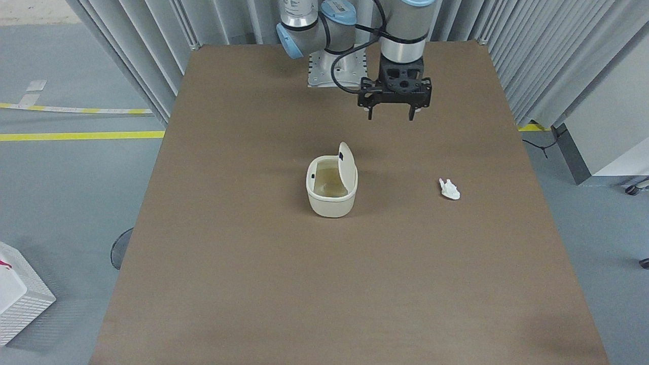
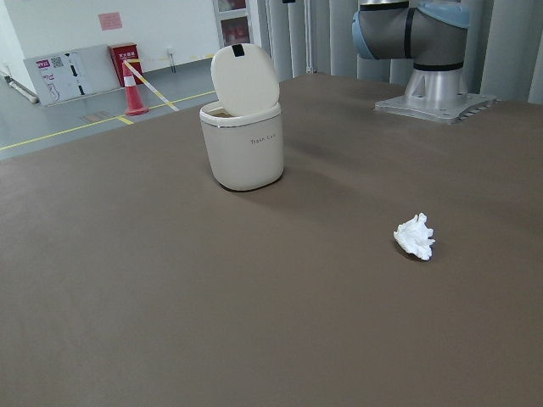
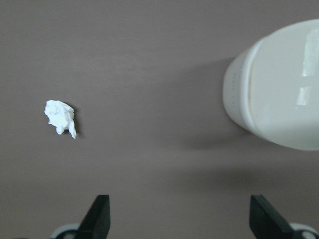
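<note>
A crumpled white paper piece [image 1: 448, 189] lies on the brown table [image 1: 261, 274], right of a small white trash can [image 1: 328, 206] whose lid [image 1: 347, 167] stands up. The wrist view shows the paper [image 3: 61, 115] at left and the can [image 3: 279, 84] at right, seen from above. My gripper [image 1: 391, 113] hangs over the back of the table, above and behind both, its two fingers wide apart and nothing between them.
The arm's base plate [image 2: 428, 110] is at the table's back edge, before grey curtains [image 1: 535, 55]. The rest of the tabletop is clear; floor lies beyond its side edges.
</note>
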